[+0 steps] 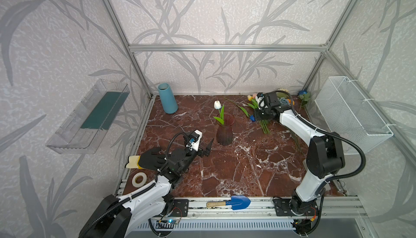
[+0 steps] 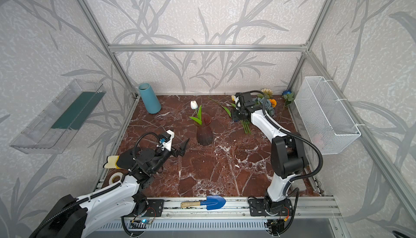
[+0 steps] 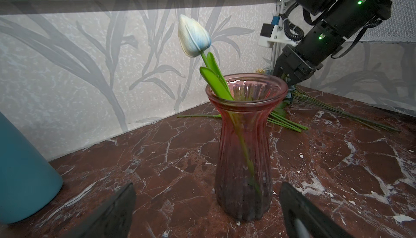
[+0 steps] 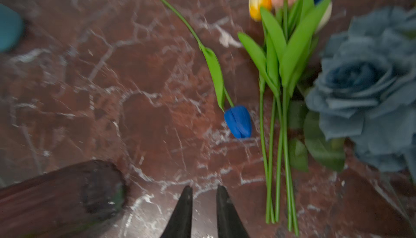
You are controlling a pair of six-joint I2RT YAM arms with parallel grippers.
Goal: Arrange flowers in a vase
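Note:
A white tulip with green leaves stands in the pinkish glass vase. My left gripper is open, low at the vase's left, nothing between its fingers. My right gripper hangs over the flowers at the back right, fingers part open and empty. Below it, a single blue tulip lies apart from a bundle of yellow, pink, blue and pale tulips. Blue-grey roses lie beside the bundle on the right.
A tall teal vase stands at the back left. A black-and-yellow glove and a tape roll lie front left. A blue trowel rests on the front rail. The middle front of the marble table is clear.

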